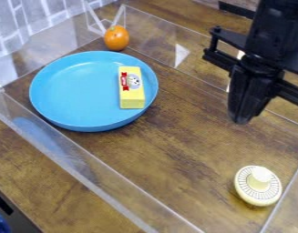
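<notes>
My gripper (242,107), a large dark body at the upper right, hangs over the wooden table. Its lower tips are dark and blurred, and I cannot see anything held between them. A blue plate (68,96) lies at the left, with a yellow box (131,87) bearing a red label on its right side. An orange round fruit (116,38) sits behind the plate. A pale cream round object with a knob (257,186) lies at the front right.
Clear plastic walls or strips run along the table's left, back and right. The middle and front of the wooden surface (163,159) are otherwise bare. Part of a pale object shows behind the gripper.
</notes>
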